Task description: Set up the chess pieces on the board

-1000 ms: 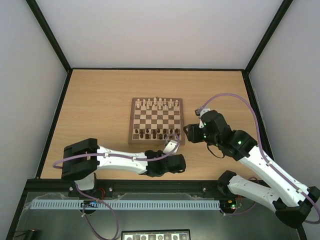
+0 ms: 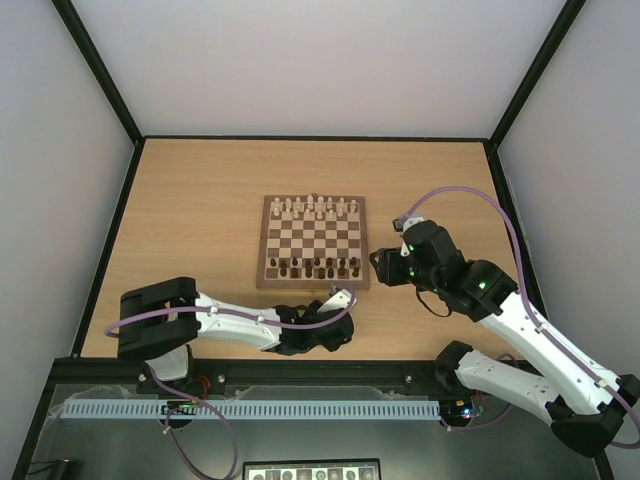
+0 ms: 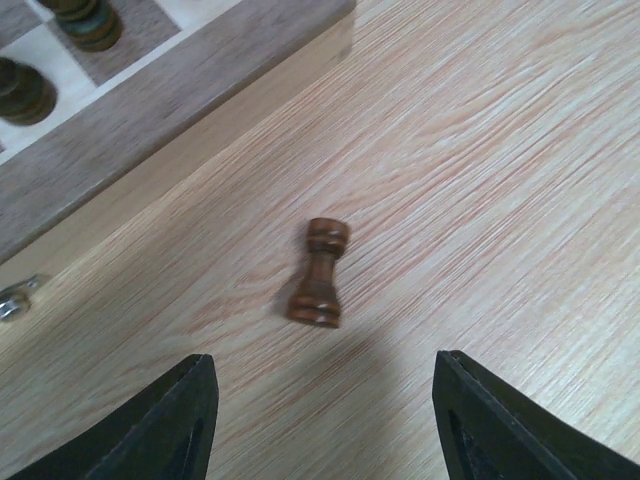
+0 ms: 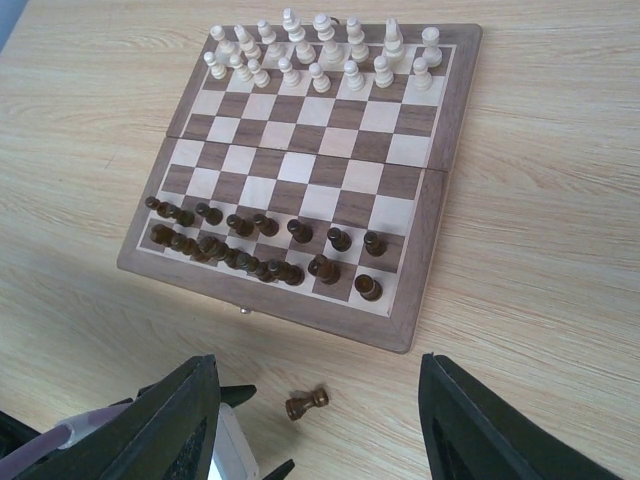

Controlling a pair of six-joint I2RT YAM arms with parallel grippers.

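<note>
A brown chess piece (image 3: 319, 275) lies on its side on the bare table, just off the near edge of the chessboard (image 4: 290, 318). My left gripper is part open, its fingers on either side of and short of that piece, nothing between them. In the right wrist view the loose piece (image 4: 306, 403) lies right beside the left gripper's fingertips (image 4: 238, 394). Over the table to the right of the board, my right gripper hangs open and empty. White pieces (image 4: 352, 76) stand in two rows at the far side, dark pieces (image 4: 299, 230) in two rows at the near side.
A small metal clasp (image 3: 14, 303) sticks out of the board's near side. Bare table (image 2: 200, 200) lies left of the board and behind it. The left arm (image 2: 240, 318) reaches across the near part of the table.
The left arm has drawn back a little to the left, and its wrist has turned slightly. The right arm has barely moved; the pieces on the board look the same.
</note>
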